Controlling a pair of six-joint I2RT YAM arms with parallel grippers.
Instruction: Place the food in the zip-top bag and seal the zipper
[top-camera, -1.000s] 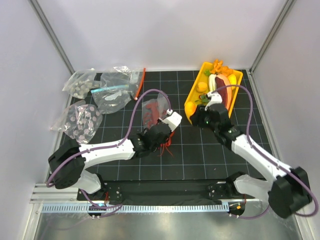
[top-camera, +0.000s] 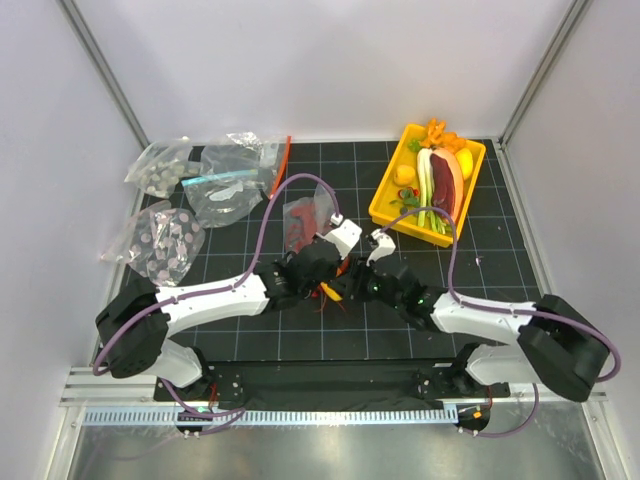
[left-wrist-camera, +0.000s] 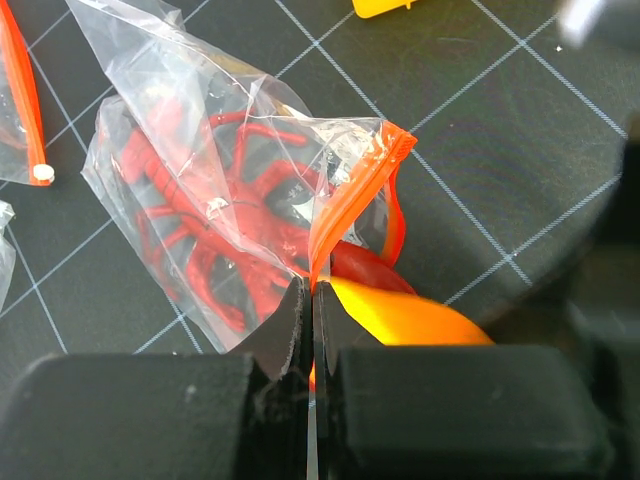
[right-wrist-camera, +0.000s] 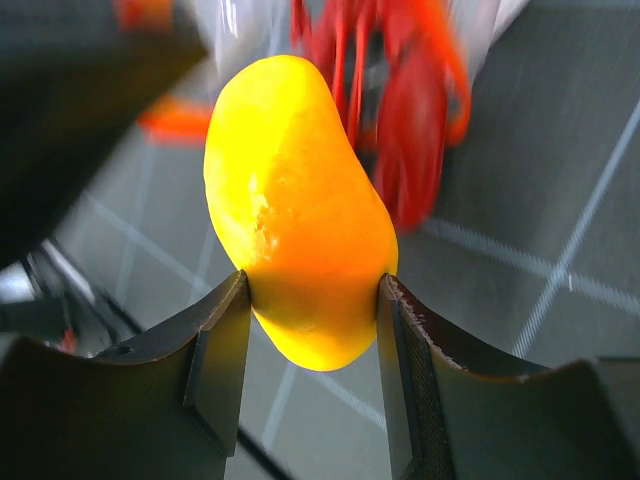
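Note:
A clear zip top bag (left-wrist-camera: 200, 190) with an orange zipper (left-wrist-camera: 352, 205) holds a red lobster-like food (left-wrist-camera: 255, 225) in the left wrist view. My left gripper is shut on the zipper edge of this bag, at the end nearest me. A yellow-orange mango-like food (right-wrist-camera: 290, 200) sits between the right gripper's fingertips, both touching its sides; that right gripper is shut on it. From the left wrist, the mango (left-wrist-camera: 410, 318) is beside the bag's mouth, next to the left fingertips. Whether its tip is inside the mouth is unclear.
A yellow tray (top-camera: 378, 212) of vegetables stands at the back right. Several other clear bags (top-camera: 165, 245) lie at the back left. The two grippers are very close together. The dark grid mat (top-camera: 490, 265) is bare at right.
My right gripper has carried the mango from beside the yellow tray toward me and left, up to the left gripper. The left arm has hardly moved.

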